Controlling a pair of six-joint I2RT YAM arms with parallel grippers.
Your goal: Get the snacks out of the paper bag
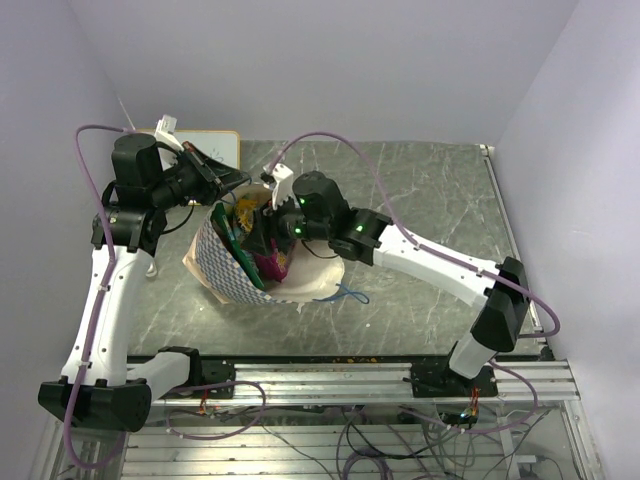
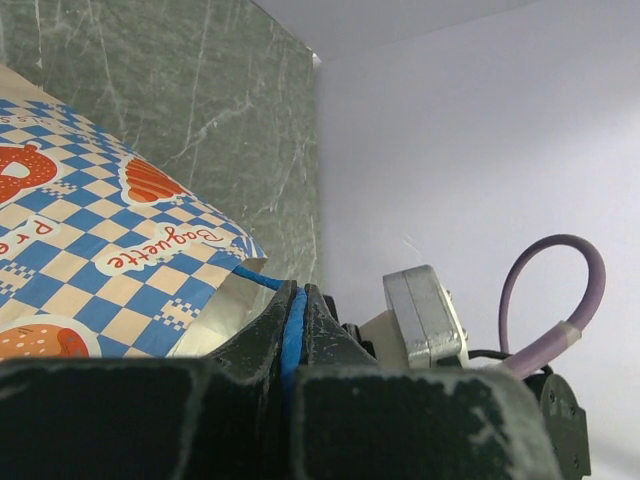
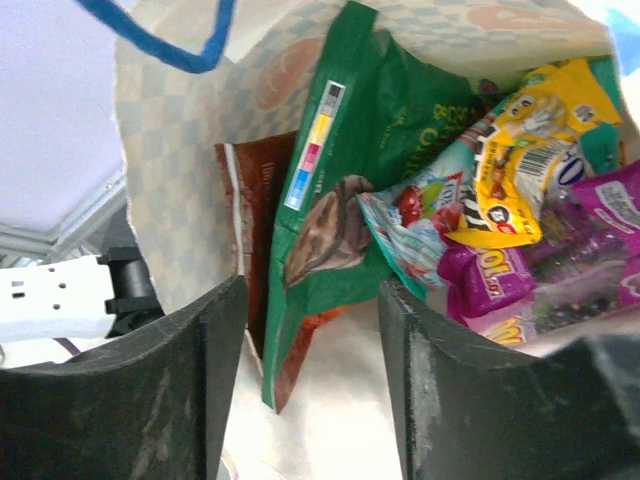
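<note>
The paper bag [image 1: 225, 262], blue-and-cream checked, lies tipped over with its mouth toward the right. My left gripper is shut on the bag's blue handle [image 2: 258, 277], at the upper rim. Over the mouth, my right gripper is open, its fingers apart and directed at the snacks. Inside are a green packet [image 3: 335, 225], lined up with the gap between those fingers, a yellow packet [image 3: 545, 145] and a purple packet [image 1: 272, 265]. A brown packet [image 3: 262, 205] shows behind the green one. Whether the fingers touch any packet, I cannot tell.
A second blue handle [image 1: 347, 293] hangs off the bag's lower right rim. Behind the left arm stands a white board [image 1: 215, 148] with a tan edge. The grey marbled table [image 1: 425, 190] is bare to the right and behind.
</note>
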